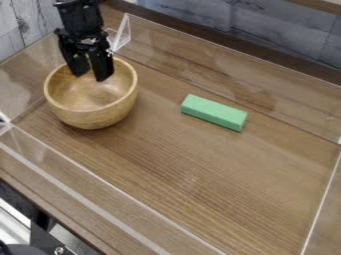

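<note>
My black gripper reaches down from the top left over a large yellowish wooden bowl, its tips at the bowl's back rim or just inside. Its fingers are dark and small in this view, apart as far as can be made out, with nothing visible held. A green rectangular block lies on the wooden table to the right of the bowl, apart from it.
Apart from the green block, the brown table is clear across the middle, right and front. Its edge runs along the lower left, with dark floor beyond. A clear, crinkled object stands behind the bowl near the gripper.
</note>
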